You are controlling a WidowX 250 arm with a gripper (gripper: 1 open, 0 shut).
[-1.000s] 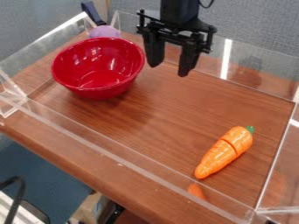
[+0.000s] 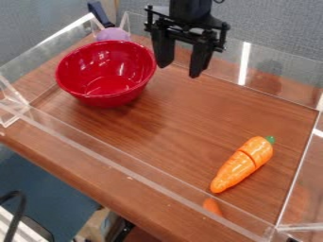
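Observation:
My black gripper (image 2: 180, 59) hangs at the top centre, above the back of the wooden surface, its two fingers apart with nothing seen between them. A red bowl (image 2: 106, 85) sits at the upper left, just left of the gripper. An orange toy carrot (image 2: 243, 164) with a green tip lies at the right front, well away from the gripper.
Clear plastic walls border the wooden surface (image 2: 164, 132). A small purple object (image 2: 112, 34) is behind the bowl at the back left. The middle of the surface is clear.
My gripper has shifted slightly left and up. The bowl and the carrot have not moved.

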